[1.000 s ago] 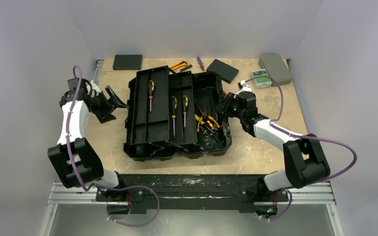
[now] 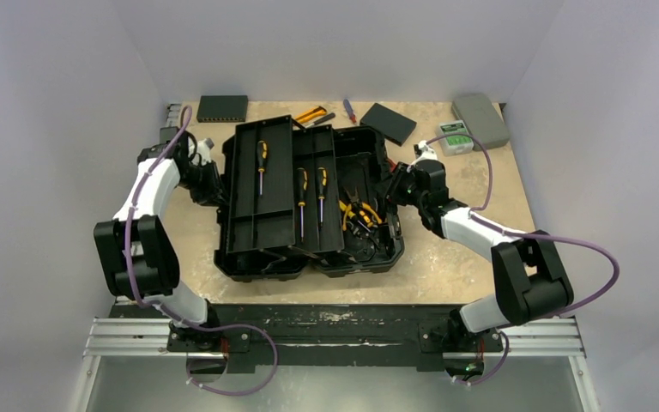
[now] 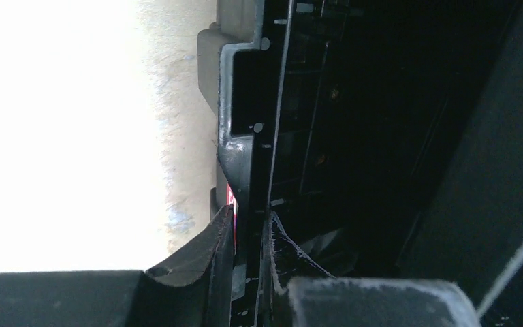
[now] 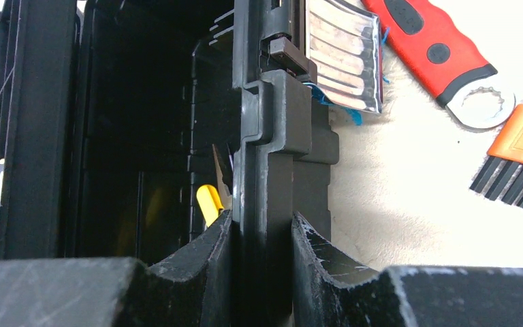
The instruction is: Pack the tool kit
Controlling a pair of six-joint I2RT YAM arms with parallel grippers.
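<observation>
The black tool box (image 2: 346,266) stands open in the middle of the table with its trays spread. One screwdriver (image 2: 262,156) lies in the left tray and two more in the narrower tray. Several yellow-black pliers (image 2: 359,212) lie in the right bottom compartment. My right gripper is shut on the box's right wall (image 4: 270,170). At the opposite side, my left gripper has one finger outside and one inside the left wall (image 3: 242,160). Its fingers are close to that wall; whether both press on it cannot be told.
Behind the box lie orange-black tools (image 2: 311,114), a small screwdriver (image 2: 349,111) and a dark flat case (image 2: 388,123). A black box (image 2: 222,108) stands back left; a grey case (image 2: 480,120) and a clear green box (image 2: 456,137) back right. A red-handled tool (image 4: 425,48) lies outside the right wall.
My left gripper has moved right from beside the box to its left wall, and its wide-spread fingers have come much closer together. The right arm and the box look essentially still.
</observation>
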